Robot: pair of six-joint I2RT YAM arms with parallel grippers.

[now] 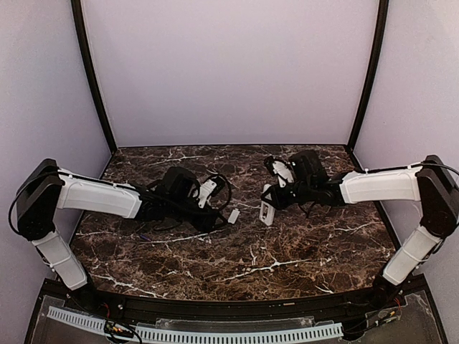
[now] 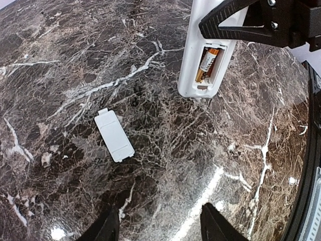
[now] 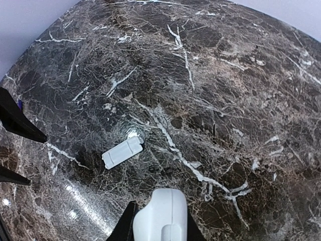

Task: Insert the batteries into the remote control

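Note:
The white remote [image 2: 188,70] hangs upright in my right gripper [image 1: 270,193], which is shut on it; its open compartment shows an orange battery [image 2: 207,65] inside. Whether a second battery sits there is hard to tell. The white battery cover [image 2: 114,134] lies loose on the table between the arms, also seen as a small slab [image 3: 122,152]. My left gripper stands open to the left of the remote, over the dark marble table, with nothing between its fingers.
The marble table [image 1: 237,265] is clear at the front. A small dark blue object [image 1: 143,237] lies at the left, below the left arm. Pale walls [image 1: 229,72] enclose the back and sides.

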